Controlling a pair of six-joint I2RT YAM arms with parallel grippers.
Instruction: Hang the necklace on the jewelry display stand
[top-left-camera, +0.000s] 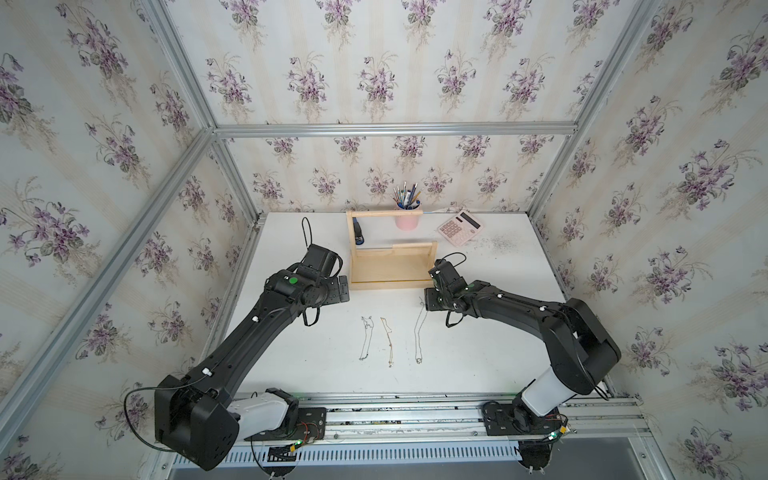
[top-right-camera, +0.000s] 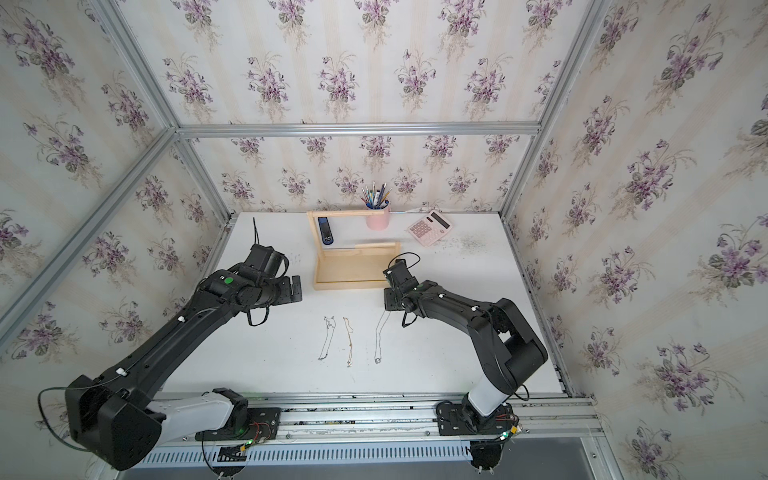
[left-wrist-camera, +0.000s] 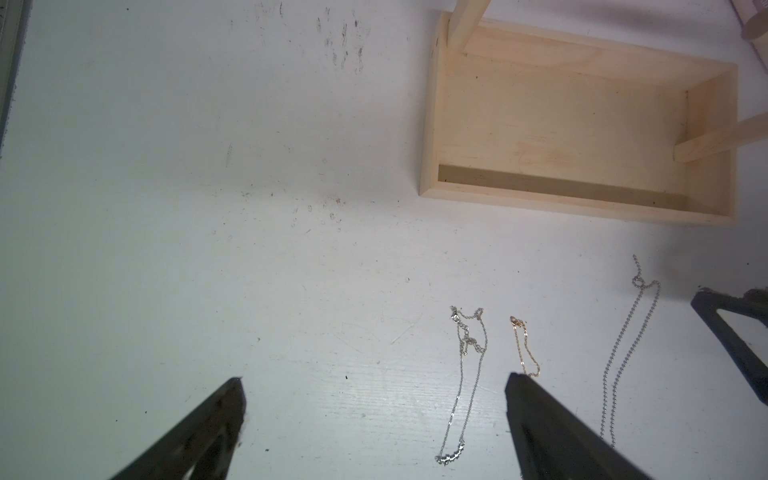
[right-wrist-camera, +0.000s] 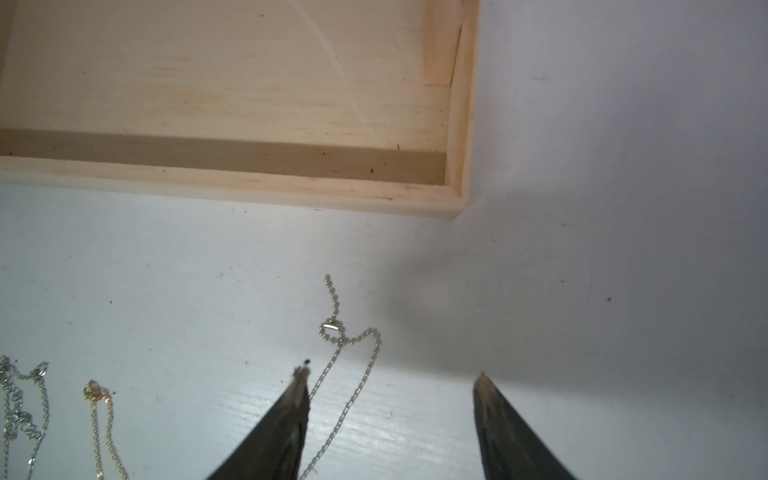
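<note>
Three necklaces lie on the white table: a silver one with beads (left-wrist-camera: 450, 454) on the left, a short gold one (left-wrist-camera: 528, 352) in the middle, a long silver ball chain (right-wrist-camera: 331, 326) on the right. Behind them stands the wooden display stand (right-wrist-camera: 224, 176), a box base with an upright and top bar (top-left-camera: 382, 213). My left gripper (top-left-camera: 338, 289) hangs open left of the box, fingers empty. My right gripper (top-left-camera: 430, 298) is open above the table at the box's front right, over the ball chain's upper end, holding nothing.
A pink pen cup (top-left-camera: 406, 219), a calculator (top-left-camera: 460, 228) and a dark bottle-like object (top-right-camera: 325, 231) stand at the back. The table's left and right sides are clear. Aluminium rails and papered walls enclose the area.
</note>
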